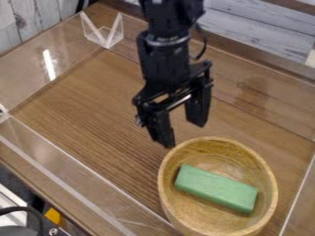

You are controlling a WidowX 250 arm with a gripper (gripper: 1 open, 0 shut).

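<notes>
My black gripper [179, 123] is in the upper middle of the camera view, angled over the wooden table, open with nothing seen between its fingers. It is just above and behind a round tan bowl [180, 218] at the lower right. In the bowl lies a green rectangular block [215, 189].
The wooden table [80, 115] is clear on the left and at the right behind the bowl. A clear plastic V-shaped piece [106, 32] stands at the back left. Raised edges border the table at the back and left.
</notes>
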